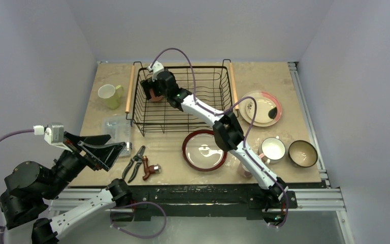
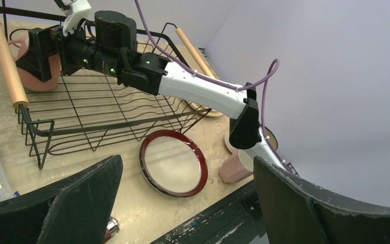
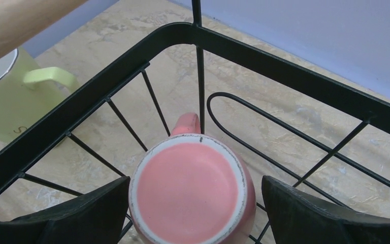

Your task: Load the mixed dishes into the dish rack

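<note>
A pink mug (image 3: 190, 190) lies bottom-up in the back-left corner of the black dish rack (image 1: 183, 123). My right gripper (image 1: 151, 89) is open at the mug, one finger on either side of its base in the right wrist view. My left gripper (image 1: 106, 150) hangs open and empty at the front left. A red-rimmed plate (image 1: 203, 150) lies in front of the rack; stacked plates (image 1: 254, 101) sit to its right, with a white mug (image 1: 272, 147), a dark bowl (image 1: 302, 153) and a pink cup (image 2: 231, 168) at the front right.
A green mug (image 1: 109, 96) stands left of the rack. A clear plastic container (image 1: 117, 129), pruning shears (image 1: 132, 168) and a brass tap (image 1: 147, 170) lie at the front left. The rack's wooden handles and wire rim surround the right gripper.
</note>
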